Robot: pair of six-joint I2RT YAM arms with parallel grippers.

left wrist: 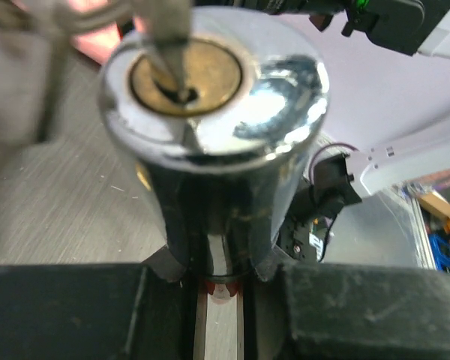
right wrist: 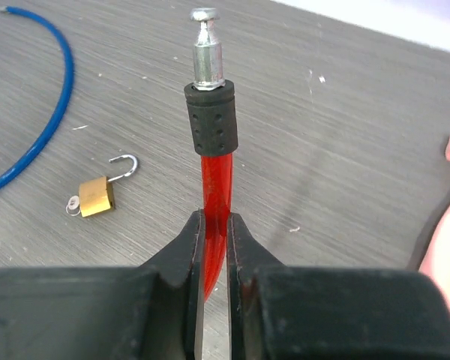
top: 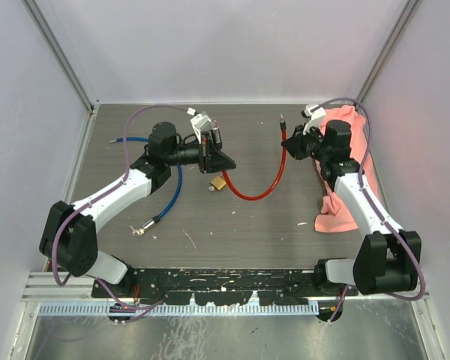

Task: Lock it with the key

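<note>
A red cable lock (top: 261, 196) hangs in a U between my two raised grippers. My left gripper (top: 214, 159) is shut on its chrome lock head (left wrist: 225, 157), which faces the left wrist camera. A silver key (left wrist: 165, 37) points into the slot of the brass keyhole (left wrist: 210, 75); how deep it sits cannot be told. Other blurred metal hangs beside it. My right gripper is shut on the red cable just below its black collar (right wrist: 212, 120), with the silver pin (right wrist: 208, 56) pointing up, free and apart from the lock head.
A small brass padlock (right wrist: 97, 196) with its shackle open lies mid-table. At the left is a blue cable lock (top: 178, 187), its metal end (top: 144, 226) towards the front. Pink cloth (top: 337, 210) covers the right edge. Between the arms the table (top: 247, 232) is clear in front of the red cable.
</note>
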